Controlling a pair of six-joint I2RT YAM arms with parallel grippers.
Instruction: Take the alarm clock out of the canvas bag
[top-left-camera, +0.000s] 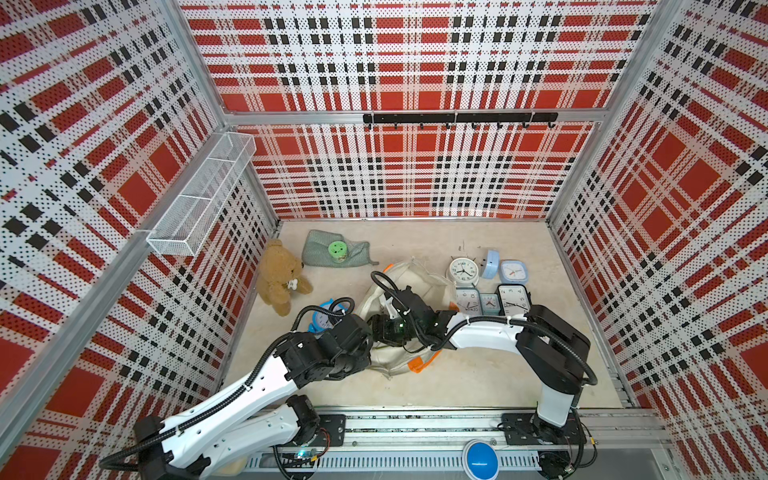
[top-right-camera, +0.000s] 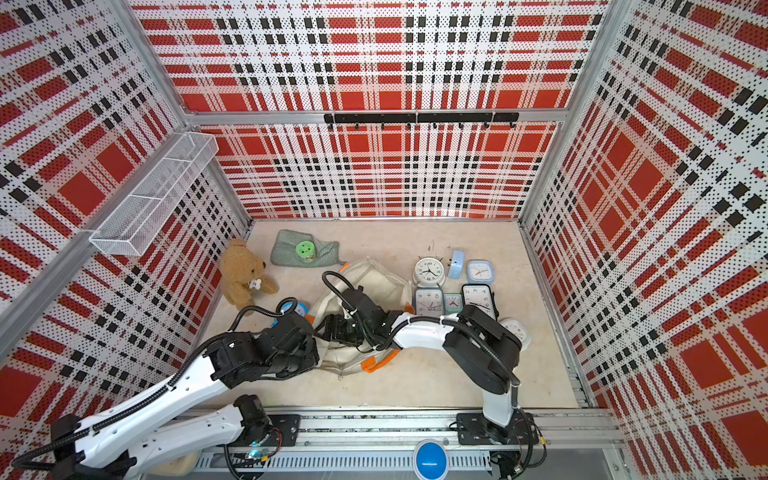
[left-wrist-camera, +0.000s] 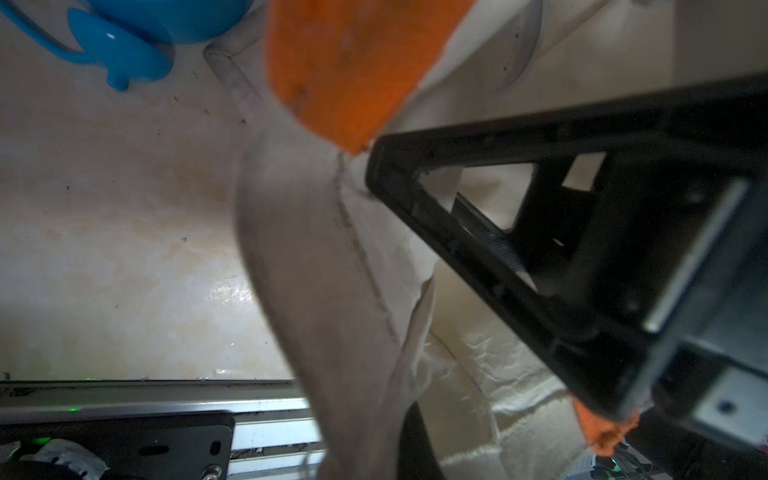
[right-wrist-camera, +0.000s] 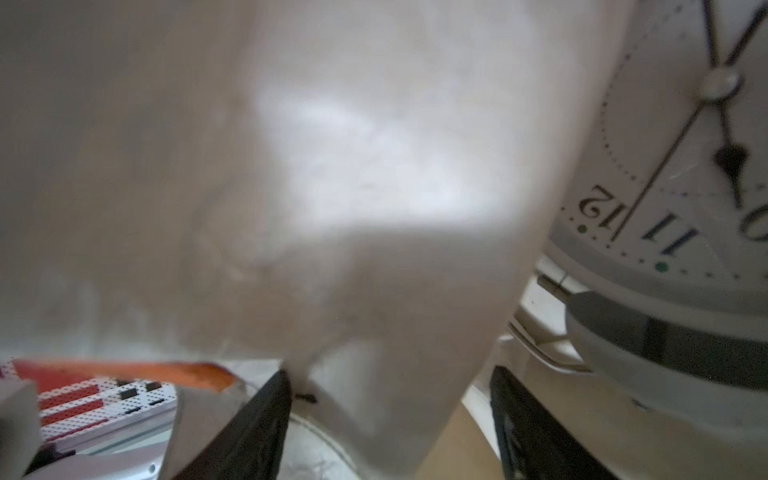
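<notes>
The canvas bag (top-left-camera: 424, 274), cream with orange trim, lies mid-table. Its rim rises in the left wrist view, where my left gripper is shut on the canvas by an orange trim patch (left-wrist-camera: 352, 72). Inside the bag reaches my right gripper, open, its fingers (right-wrist-camera: 540, 436) apart with a fold of canvas across the space in front of them. A white round alarm clock (right-wrist-camera: 680, 152) shows large at the right of that view, beyond the right finger and not between the fingers. From above, the arms hide it.
Several other clocks, among them a white round one (top-left-camera: 463, 270) and a black-framed one (top-left-camera: 513, 299), stand right of the bag. A blue clock (top-left-camera: 321, 317) sits close by the left arm. A teddy bear (top-left-camera: 280, 280) and a grey pouch (top-left-camera: 320, 248) lie behind at left.
</notes>
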